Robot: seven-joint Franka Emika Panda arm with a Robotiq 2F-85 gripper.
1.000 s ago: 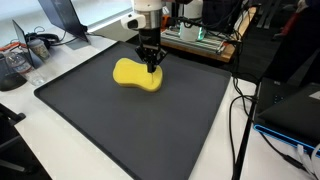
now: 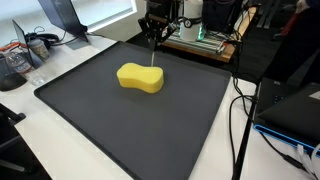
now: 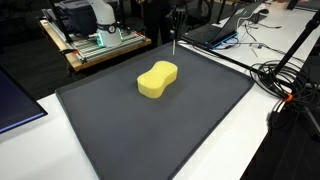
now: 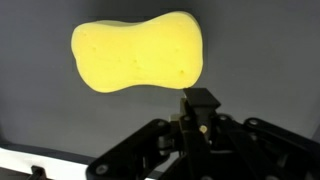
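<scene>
A yellow sponge with a pinched waist (image 2: 140,77) lies flat on the dark mat; it also shows in exterior view 2 (image 3: 157,79) and at the upper middle of the wrist view (image 4: 138,50). My gripper (image 2: 154,42) is above and behind the sponge, apart from it. It is shut on a thin pale stick-like thing (image 2: 153,58), which points downward and shows again beneath the gripper in exterior view 2 (image 3: 174,46). In the wrist view the black fingers (image 4: 201,98) are together just below the sponge's right end, hiding most of whatever they grip.
The dark mat (image 2: 160,125) is bare around the sponge. Cables (image 2: 236,105) hang beside its right edge in exterior view 1. A wooden tray with tools (image 3: 95,40) stands beyond the mat's far left in exterior view 2.
One second ago the gripper was low at the sponge's right end, and the sponge looked slightly tilted. Since then the gripper has risen and moved farther back.
</scene>
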